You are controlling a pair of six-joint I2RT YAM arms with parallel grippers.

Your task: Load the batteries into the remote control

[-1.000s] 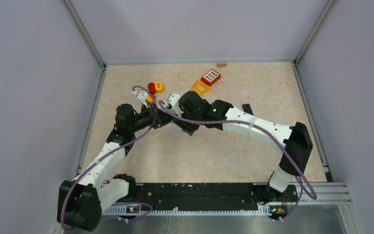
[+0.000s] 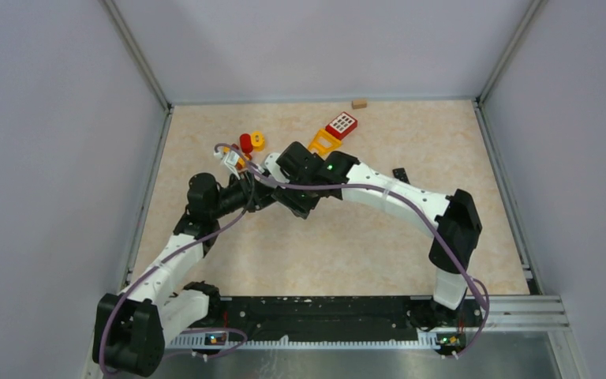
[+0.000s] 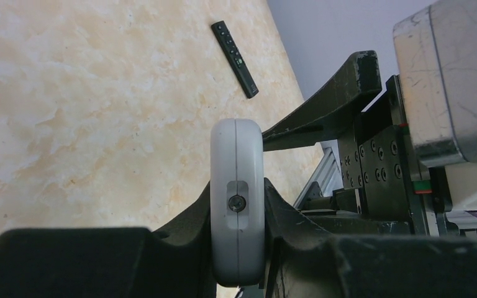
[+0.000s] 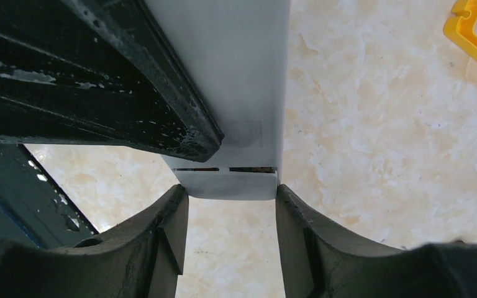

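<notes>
A white remote (image 3: 236, 161) is held end-on in my left gripper, which is shut on it. In the right wrist view a black finger of that gripper lies across the remote's back (image 4: 236, 93). My right gripper is shut at the remote's end, its fingertips on either side of the pale battery cover (image 4: 227, 185), with a narrow dark slot above it. In the top view both grippers meet near the table's middle, largely hiding the remote. I cannot see any batteries clearly.
A black remote (image 3: 235, 59) lies at the table's right. At the back are a red toy (image 2: 341, 125), a yellow frame (image 2: 324, 142), red and yellow pieces (image 2: 257, 140) and a wooden block (image 2: 359, 103). The front of the table (image 2: 331, 253) is clear.
The right arm has shifted left, its elbow most of all, with its wrist slightly higher in the top view. The left arm has moved very slightly.
</notes>
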